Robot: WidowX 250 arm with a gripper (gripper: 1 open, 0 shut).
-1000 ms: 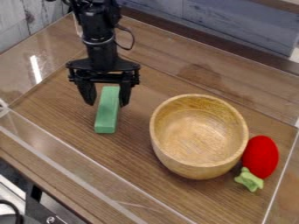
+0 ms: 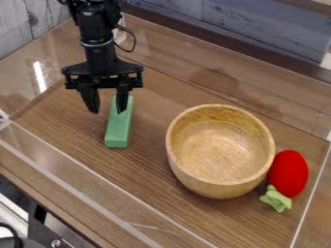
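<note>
The black gripper (image 2: 104, 89) hangs from the top left, open, its fingers pointing down over the wooden table at the upper end of a green block (image 2: 118, 126). The green block lies lengthwise toward the viewer, its far end partly behind the gripper. I cannot tell whether the fingers touch it.
A large tan bowl (image 2: 220, 150) sits right of the block. A red object (image 2: 288, 172) with a pale green part (image 2: 277, 200) lies at the far right. The upper right of the table (image 2: 246, 48) is clear. A dark cable shows at the lower left edge.
The gripper has shifted left and now sits slightly left of where it was over the green block. The block, bowl and red object look unmoved.
</note>
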